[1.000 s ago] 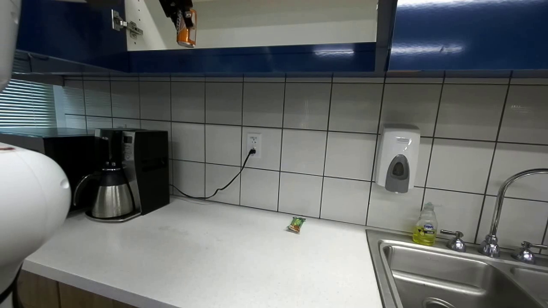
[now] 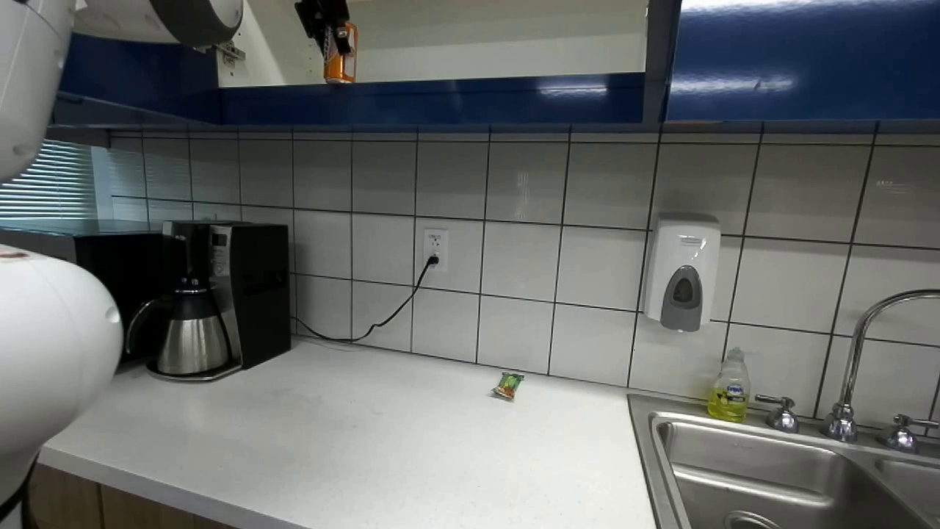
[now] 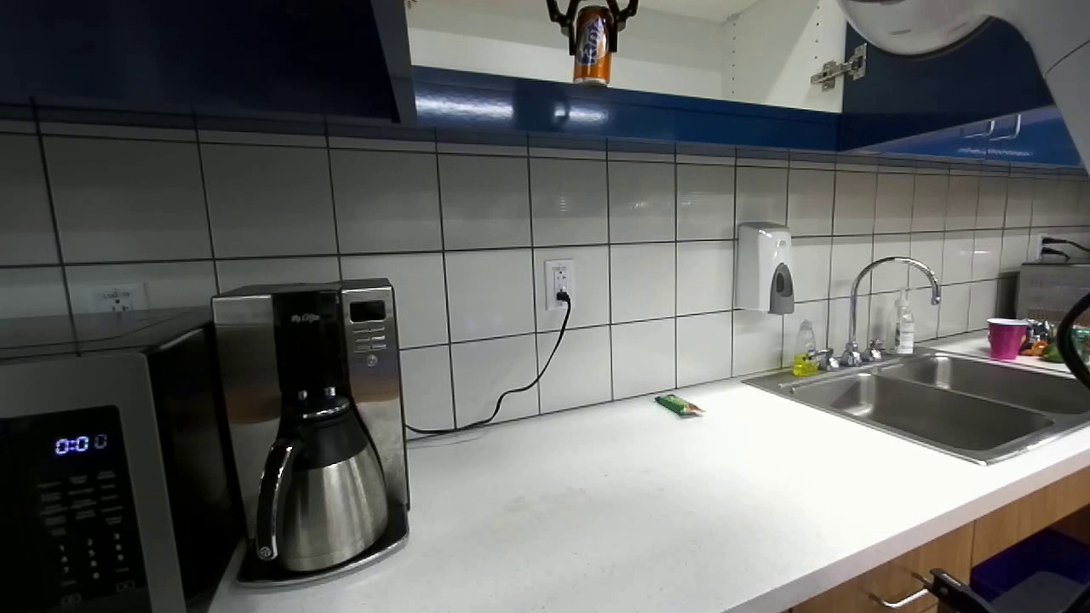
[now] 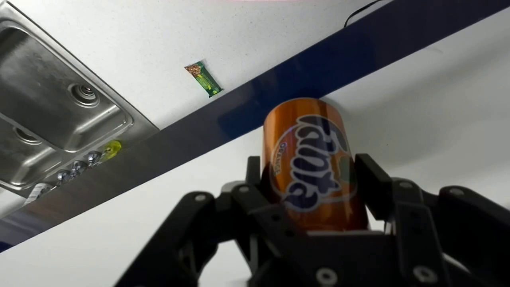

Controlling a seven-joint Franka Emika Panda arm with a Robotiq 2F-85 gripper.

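An orange Fanta can (image 4: 310, 158) stands between the black fingers of my gripper, which is shut on it. In exterior view 1 the can (image 2: 341, 57) is at the left part of the open cabinet, its bottom just above the blue front edge (image 2: 440, 101). Exterior view 2 has the can (image 3: 593, 46) nearly upright in front of the cabinet's pale interior, with my gripper (image 3: 593, 22) around its upper part. Whether its base touches the shelf cannot be told.
Below, a green snack packet (image 2: 508, 384) lies on the white counter (image 2: 370, 441). A coffee maker (image 3: 317, 429) and microwave (image 3: 92, 470) stand left, the sink (image 3: 920, 398) right. The cabinet's pale interior (image 2: 502, 40) looks empty to the right of the can.
My gripper and the can have shifted right along the cabinet in exterior view 1, and the can has become more upright. More of the arm shows at upper left, covering part of the hinge.
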